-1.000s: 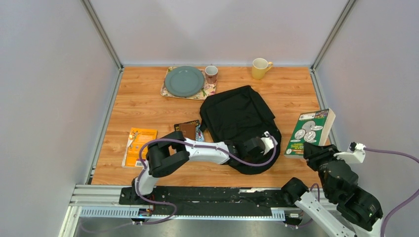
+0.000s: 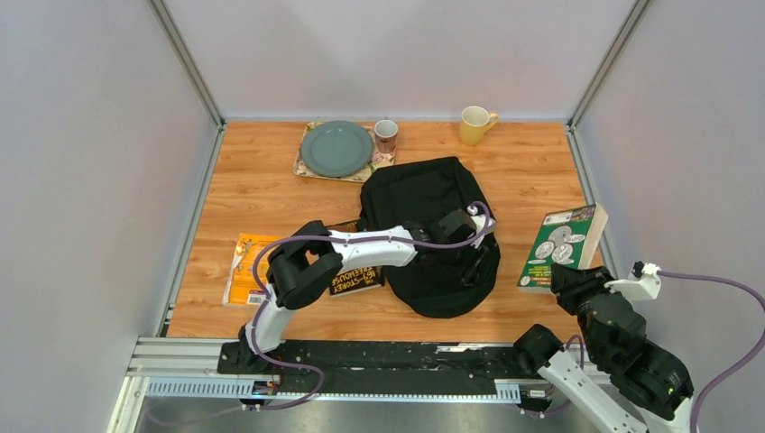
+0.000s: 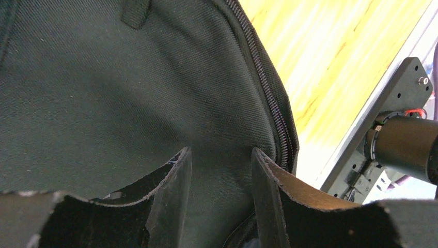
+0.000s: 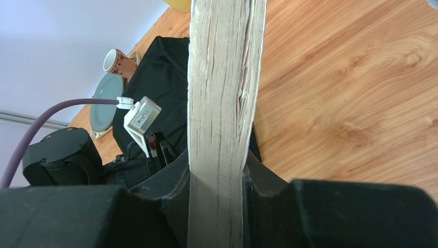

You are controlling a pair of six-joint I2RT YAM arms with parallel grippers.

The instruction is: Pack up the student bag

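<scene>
The black bag lies flat on the table, its zipped edge close up in the left wrist view. Over the bag's front half is my left gripper, its fingers apart with only black cloth visible behind the gap. A thick green book is raised at the table's right side; my right gripper is shut on it, page edges facing the right wrist camera. Partly under the left arm lies a dark book, and an orange book rests at the left.
At the back, a floral tray carries a grey plate and a patterned cup. A yellow mug stands farther right. Bare table lies between bag and right wall.
My left gripper has shifted left and away from the front edge across the bag. The bag has slid slightly left, covering part of the dark book. The green book has moved only slightly.
</scene>
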